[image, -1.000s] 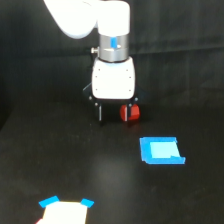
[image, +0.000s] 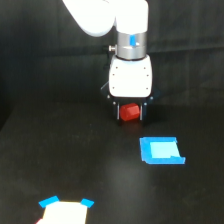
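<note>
A small red block lies on the black surface in the upper middle of the camera view. Coming down from above, my white gripper has one dark finger on either side of the block. The fingers look drawn in close against its sides, with no clear gap showing. Whether the block's underside rests on the surface cannot be made out.
Right of centre, blue tape frames a pale square on the surface. At the bottom left, a white object has blue tape at its corners. Open dark surface lies between them.
The gripper has moved right, from straddling a spot left of the block to having the block between its fingers. The fingers stand closer together now.
</note>
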